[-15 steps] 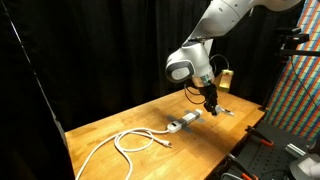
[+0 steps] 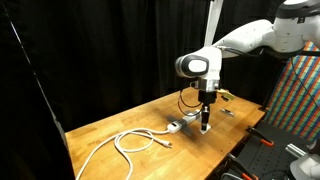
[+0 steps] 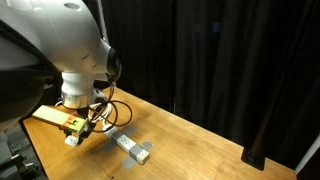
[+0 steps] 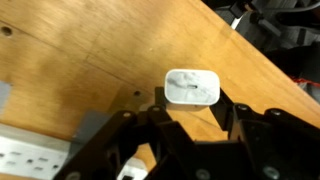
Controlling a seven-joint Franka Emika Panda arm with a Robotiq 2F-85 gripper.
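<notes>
A small white block with rounded ends and tiny dark marks on its face (image 4: 192,88) is between the fingertips of my gripper. The fingers are closed against its sides. In exterior view 1 the gripper (image 2: 205,112) points down over the wooden table, with the white block (image 2: 205,128) at its tips, close to the tabletop. Whether the block touches the table cannot be made out. A white power strip (image 2: 184,122) lies just left of the gripper in that view. Exterior view 2 shows the strip (image 3: 131,147) too, and the wrist view has part of it (image 4: 30,152) at lower left.
Grey tape patches (image 4: 90,126) lie by the strip. Its white cord (image 2: 123,137) loops over the left of the table. Small metallic items (image 2: 227,112) lie behind the gripper. A black clamp (image 2: 262,137) sits at the right edge. The table's far left is clear.
My arm has swung round and come toward the exterior view 1 camera. The power strip and cord have stayed put.
</notes>
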